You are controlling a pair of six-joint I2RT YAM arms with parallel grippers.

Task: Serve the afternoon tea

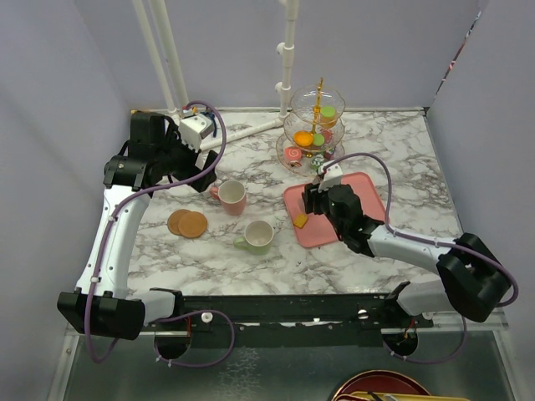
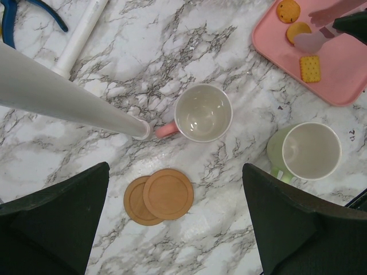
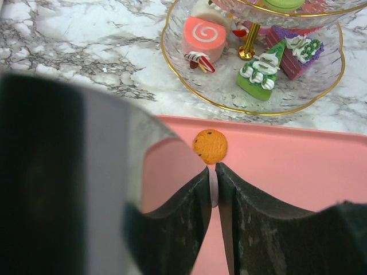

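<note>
My right gripper (image 1: 316,197) is over the left part of the pink tray (image 1: 365,194), shut on a pale pink, see-through utensil (image 2: 312,42). Its flat tip is close to a yellow round biscuit (image 2: 298,31); whether they touch I cannot tell. An orange cookie (image 3: 210,146) and a square cracker (image 2: 310,69) also lie in the tray. Behind the tray stands the tiered glass stand (image 1: 286,159), bearing cakes and sweets. My left gripper hangs open and empty above two round brown coasters (image 2: 168,195). The pink-handled mug (image 2: 203,113) and green mug (image 2: 304,151) stand upright and look empty.
White pipes (image 1: 287,54) rise at the back, one slanting down to the table near my left gripper. Blue-handled pliers (image 2: 49,12) lie at the back left. Bare marble table (image 1: 267,276) lies in front of the mugs and tray.
</note>
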